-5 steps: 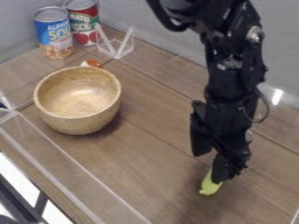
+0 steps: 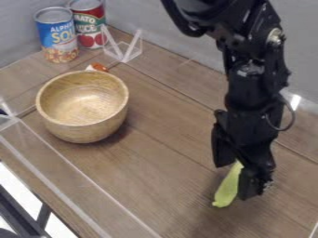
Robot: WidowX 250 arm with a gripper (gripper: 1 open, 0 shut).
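My black gripper is low over the right part of the wooden table, its fingers open on either side of a pale yellow-green elongated object lying on the tabletop. The gripper hides the far end of that object; whether the fingers touch it I cannot tell. A light wooden bowl sits to the left, well apart from the gripper.
Two cans, one blue and one red, stand at the back left beside a small orange-and-white item. A grey wall closes the back. The table's middle is clear; its edge is at lower left.
The gripper has shifted only slightly around the yellow-green object. The bowl and cans have not moved.
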